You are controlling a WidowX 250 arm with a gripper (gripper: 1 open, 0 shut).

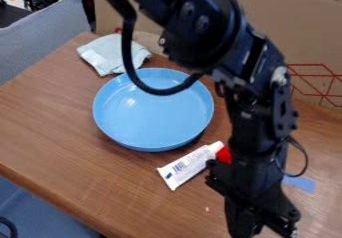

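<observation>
My gripper point(247, 222) is low at the lower right of the camera view, pointing down over the wooden table, in front of a red object point(223, 153) that it mostly hides. A white tube point(185, 168) lies just left of it, and a blue plate point(144, 112) sits behind the tube. I cannot tell how far apart the fingers are or whether anything is between them.
A folded pale cloth point(110, 54) lies at the back left. A cardboard box point(307, 52) stands along the back. A blue strip point(301, 183) lies at the right. The table point(67, 132) is clear at the left.
</observation>
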